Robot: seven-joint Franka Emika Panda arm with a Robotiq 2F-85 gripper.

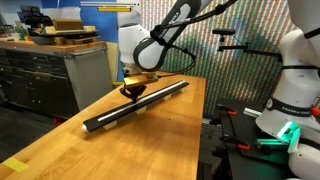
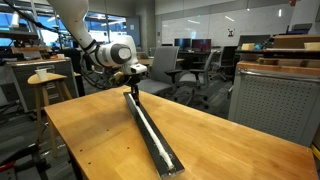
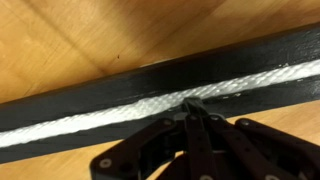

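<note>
A long black channel (image 1: 100, 122) lies across the wooden table, with a white rope (image 3: 70, 124) stretched along its groove. The rope lies fairly straight between the dark side walls in the wrist view. My gripper is shut, its dark fingertips at the rope's near edge, touching or just over it. No rope shows between the fingers. From outside, the gripper (image 1: 134, 96) points down at the channel's middle stretch. In the other exterior view, the gripper (image 2: 133, 92) is at the channel's far end, and the white rope (image 2: 152, 130) runs toward the camera.
Bare wooden table (image 1: 150, 150) surrounds the channel on both sides. A grey cabinet (image 1: 90, 75) stands behind the table. The base of my own white arm (image 1: 295, 90) is at the right edge, away from the channel. Office chairs (image 2: 195, 85) stand beyond the table.
</note>
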